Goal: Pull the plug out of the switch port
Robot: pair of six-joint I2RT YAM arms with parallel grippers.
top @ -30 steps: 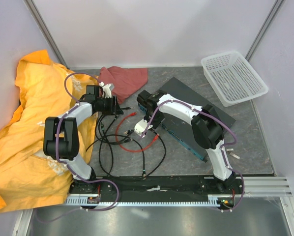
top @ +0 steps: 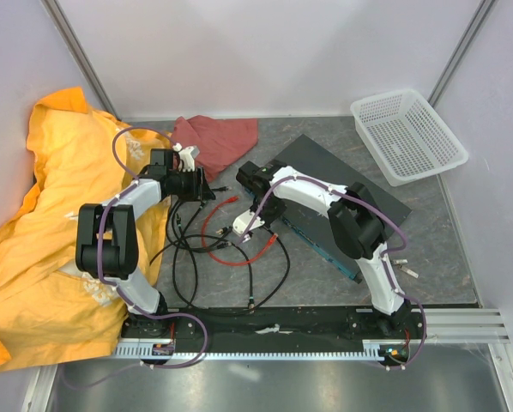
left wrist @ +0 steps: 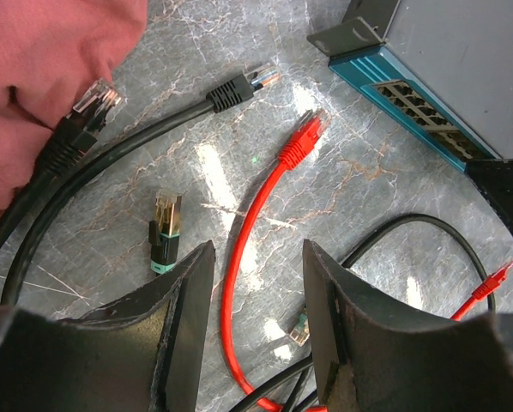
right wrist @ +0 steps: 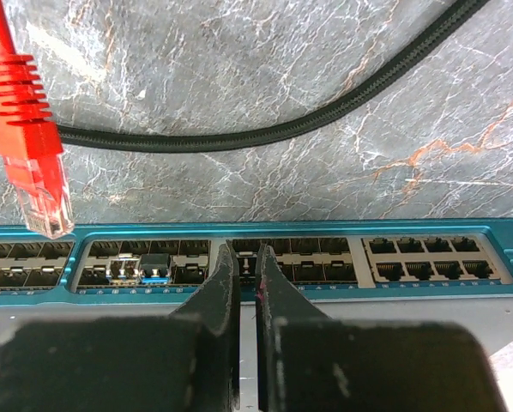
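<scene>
The network switch (top: 316, 172) lies on the right of the table, its teal front with rows of ports (right wrist: 411, 259) facing my right gripper. In the right wrist view, small dark and clear pieces (right wrist: 141, 268) sit in a port block left of the fingers; I cannot tell each one's shape. Over the middle ports, my right gripper stands narrowly open with a thin gap, and no plug shows between its fingertips. At left, above the cables, my left gripper is open and empty. A loose black plug (left wrist: 165, 232) lies on the table ahead of it.
Red cable plugs (left wrist: 301, 142) and black cables (top: 192, 249) lie tangled on the table's middle. A red cloth (top: 214, 142) is at the back, a yellow cloth (top: 42, 232) on the left, and a white basket (top: 408, 137) at the back right. A red plug (right wrist: 35, 167) hangs near the ports.
My right arm's wrist has shifted very slightly at the switch front. The left arm, cables and switch look unmoved.
</scene>
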